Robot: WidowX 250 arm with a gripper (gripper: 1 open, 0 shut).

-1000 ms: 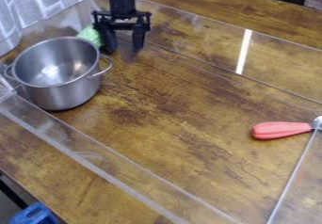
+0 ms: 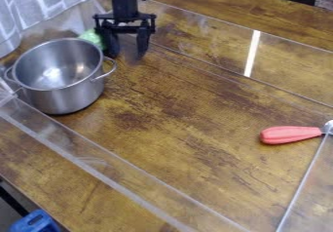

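Observation:
My gripper (image 2: 127, 39) is at the top left, black and pointing down, behind a steel pot (image 2: 60, 95) with two side handles. Beside it, at its left and partly hidden, is a green object (image 2: 92, 38). Whether the fingers are open or shut on anything is too small and dark to tell.
A red-handled utensil (image 2: 289, 135) lies at the right. The middle of the wooden table (image 2: 182, 129) is clear, with transparent edging around it. A blue object (image 2: 37, 221) shows at the bottom left corner.
My gripper has moved very slightly, staying near the green object behind the pot. The rest looks the same.

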